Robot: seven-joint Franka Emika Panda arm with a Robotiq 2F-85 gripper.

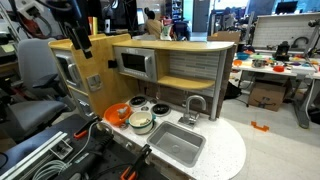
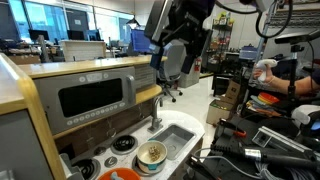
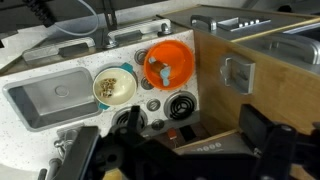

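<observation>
My gripper (image 2: 171, 66) hangs high above the counter, its fingers wide apart with nothing between them. The wrist view looks down past the dark fingers (image 3: 133, 120) at an orange bowl (image 3: 184, 54) holding a pale blue item (image 3: 166, 75). Beside that bowl is a cream pot (image 3: 126, 84) with small brown pieces (image 3: 107, 88) inside. Both vessels also show in exterior view 1: the orange bowl (image 1: 112, 119) to the left, the cream pot (image 1: 141, 128) to its right. The gripper touches neither.
A sink (image 1: 180, 147) with a faucet (image 1: 194, 104) lies right of the pot. Behind the vessels are round burners (image 1: 160, 109), under a silver microwave (image 1: 137, 64). Wooden cabinets (image 1: 97, 94) stand at the left. Bare white counter (image 1: 222, 150) extends right of the sink.
</observation>
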